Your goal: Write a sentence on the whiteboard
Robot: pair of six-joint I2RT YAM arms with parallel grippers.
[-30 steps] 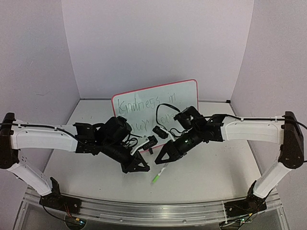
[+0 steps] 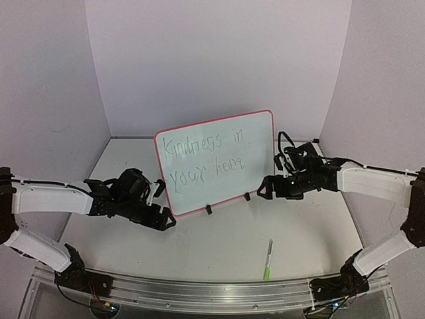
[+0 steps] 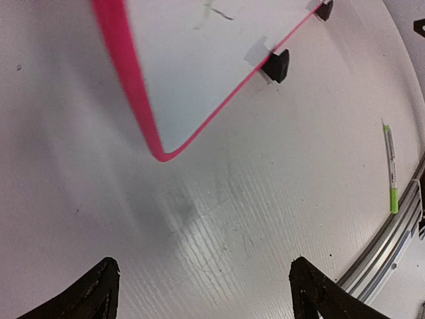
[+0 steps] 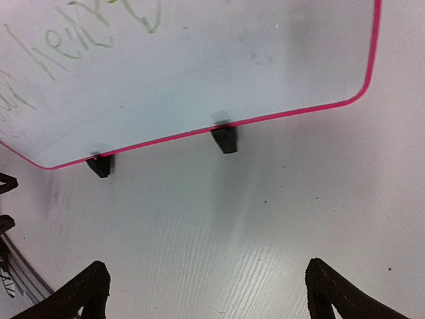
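Note:
The red-rimmed whiteboard (image 2: 216,179) carries green handwriting, "Kindness in" on one line and "your" plus a word like "hear" below, its end hard to read. A slim pen with a green end (image 2: 268,259) lies on the table right of centre near the front edge; the left wrist view shows this pen (image 3: 392,169) at its right. By the board's lower left corner my left gripper (image 2: 169,221) stands open and empty, fingers spread wide in its wrist view. Close to the board's right edge is my right gripper (image 2: 263,188), likewise open with nothing between its fingers.
Two black clips (image 2: 208,209) (image 4: 226,138) hold the board's lower edge. A metal rail (image 2: 212,292) runs along the table's front. Bare table lies between the board and the rail, apart from the pen.
Both arms have drawn apart, left gripper leftward, right gripper rightward and up. The pen, near the right gripper's fingers a second ago, now lies farther right on the table. The writing shows more fully.

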